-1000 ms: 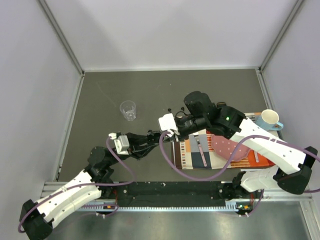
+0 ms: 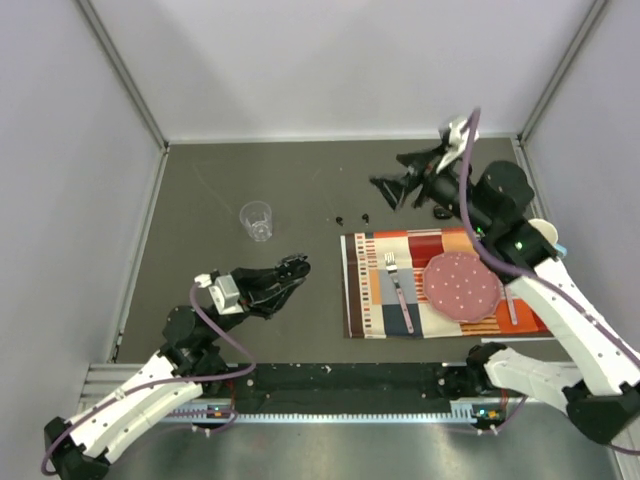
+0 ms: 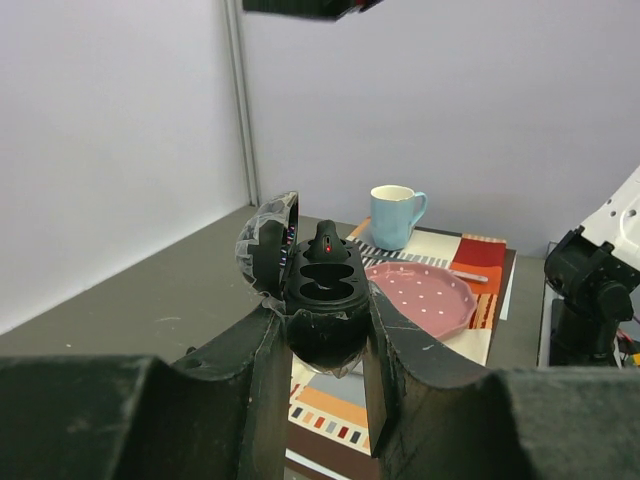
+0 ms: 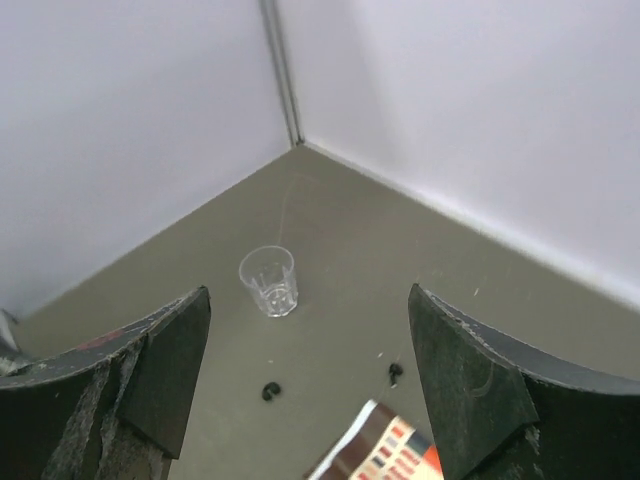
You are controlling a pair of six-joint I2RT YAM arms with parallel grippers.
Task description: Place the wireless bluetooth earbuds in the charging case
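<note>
My left gripper is shut on the black charging case [image 3: 325, 310], held upright with its lid open; a dark piece with a small red light sits at the top of the case, beside empty-looking wells. Two small black earbuds lie on the grey table near the mat, one [image 4: 271, 391] left of the other [image 4: 395, 372]. My right gripper is open and raised over the right half of the table, blurred in the top view, with nothing between its fingers.
A clear glass [image 2: 256, 222] stands left of the earbuds. On the striped mat [image 2: 362, 320] lie a pink plate [image 2: 461, 287] and cutlery, with a blue mug [image 3: 391, 218] at its far right. The table's left part is mostly clear.
My right gripper has left the case and moved right and toward the back of the table. My left gripper has shifted slightly left with the case.
</note>
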